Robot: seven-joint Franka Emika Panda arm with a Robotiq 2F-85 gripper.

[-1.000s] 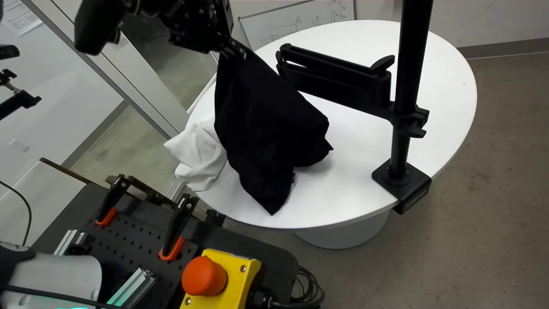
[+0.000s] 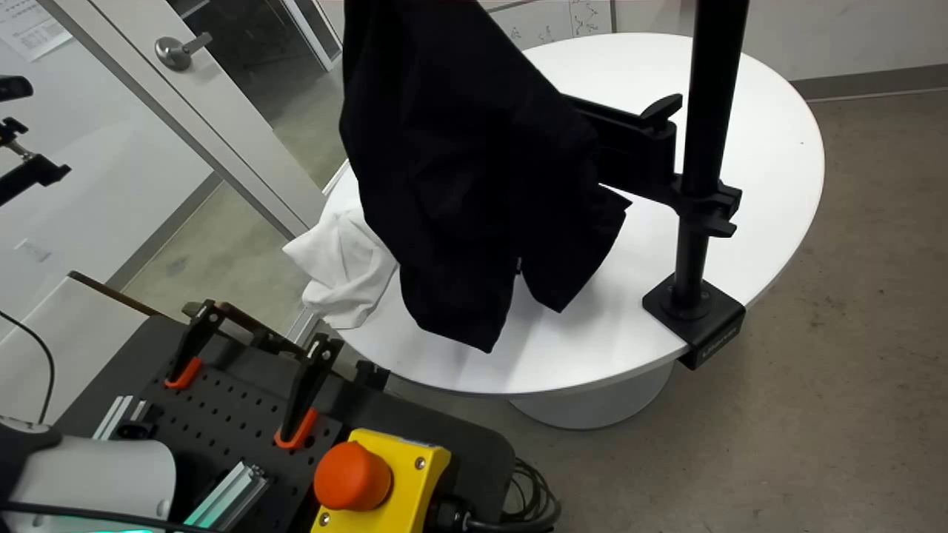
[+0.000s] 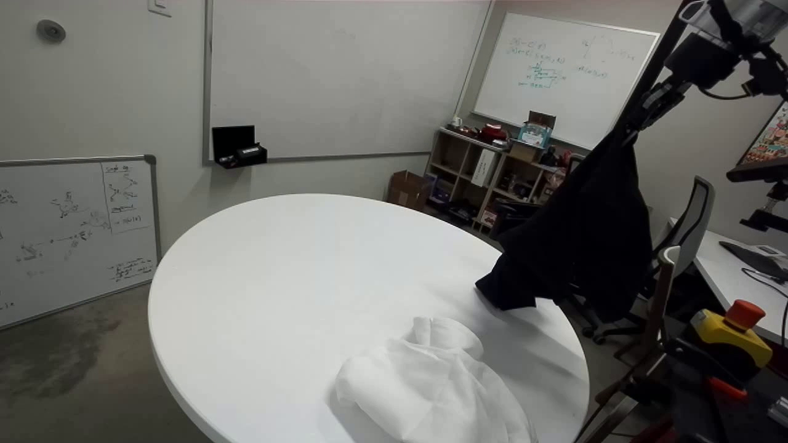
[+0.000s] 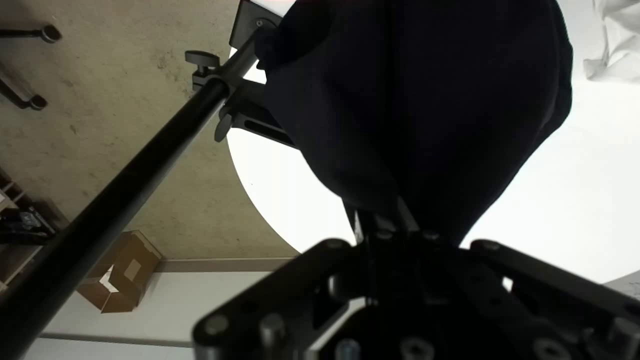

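A black cloth [image 2: 471,169], seemingly a garment, hangs above the round white table [image 2: 711,133] in exterior view 1. In exterior view 2 my gripper [image 3: 636,127] is high at the right, shut on the top of the black cloth [image 3: 591,221], whose lower end hangs at the table's edge. The wrist view has the gripper pinching the dark fabric [image 4: 420,108], which spreads out beyond the fingertips. A crumpled white cloth [image 3: 436,384] lies on the table, apart from the black one.
A black pole [image 2: 706,115] with a folding arm [image 2: 631,142] is clamped to the table edge, right by the black cloth in exterior view 1. A yellow box with a red button [image 2: 382,484] sits on the dark bench. Much of the tabletop [image 3: 295,295] is bare.
Over the last second my gripper has risen out of exterior view 1, lifting the black cloth with it. The cloth hangs longer and now covers part of the folding arm. The white cloth stays put.
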